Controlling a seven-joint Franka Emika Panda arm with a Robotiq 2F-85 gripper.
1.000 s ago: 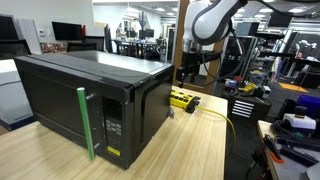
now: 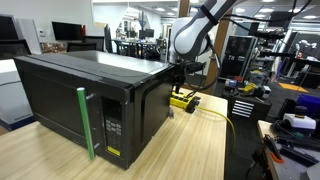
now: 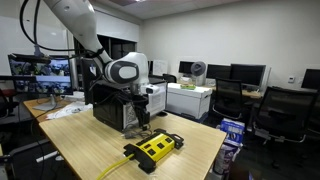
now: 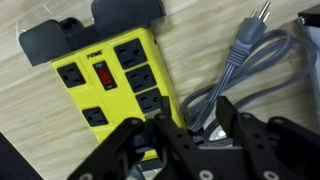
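In the wrist view my gripper is open, with its two dark fingers apart over a grey power cord [image 4: 228, 78]. The cord's plug [image 4: 256, 22] points toward the top of that view, and its coils pass below and between the fingers, with no grip on them visible. Left of the cord lies a yellow power strip [image 4: 118, 75] with black outlets and a red switch. In the second exterior view the gripper [image 3: 142, 128] hangs low over the table, behind the yellow strip [image 3: 155, 149] and beside the microwave.
A black microwave [image 2: 115, 125] with a green strip [image 2: 85, 123] on its front stands close beside the arm. A yellow cable [image 3: 115, 166] runs from the power strip to the table's edge. Bare wood [image 3: 75, 145] lies in front of the microwave.
The arm has come down and toward the microwave, bringing the gripper lower near the power strip. Microwave and strip stay where they were.
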